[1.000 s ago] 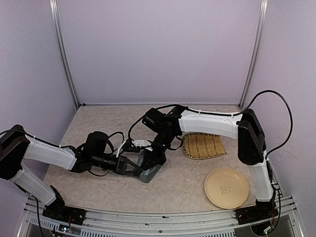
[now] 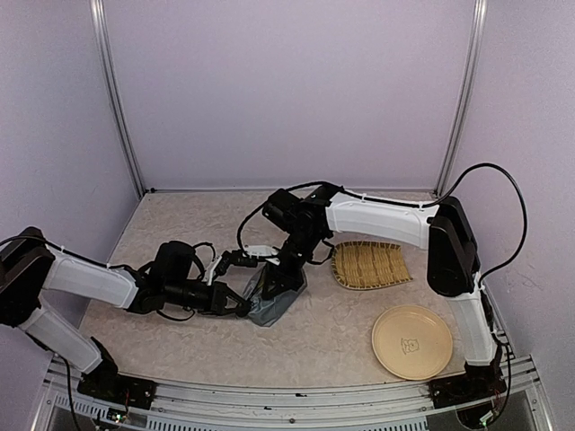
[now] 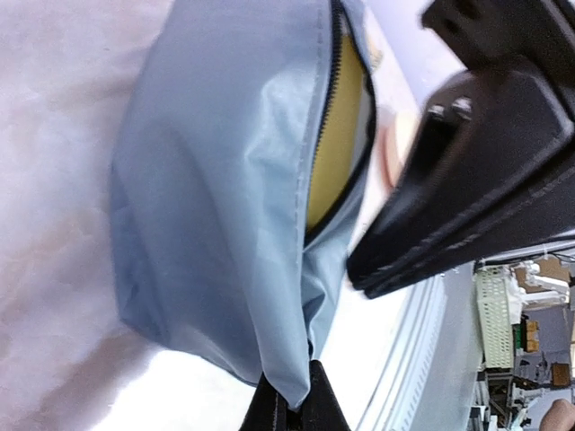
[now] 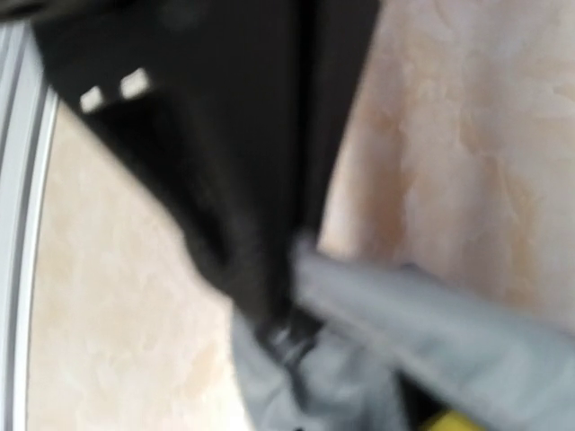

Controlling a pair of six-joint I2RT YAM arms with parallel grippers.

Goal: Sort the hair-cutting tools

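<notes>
A grey-blue zippered pouch (image 3: 207,180) lies at the middle of the table, its zip partly open with something yellow (image 3: 334,144) inside. My left gripper is shut on the pouch's edge at one end of the zip. My right gripper (image 2: 274,287) is shut, close over the pouch; in the right wrist view, which is blurred, its fingertips (image 4: 260,287) are by the pouch fabric, and I see nothing held between them. In the left wrist view its black body is right of the open zip.
A woven rectangular basket (image 2: 368,268) sits at the back right. A round tan plate (image 2: 411,346) lies at the front right. The table's left and back areas are otherwise clear.
My right gripper has moved slightly up in the top view, and more of the pouch shows around it. My left arm is nearly still.
</notes>
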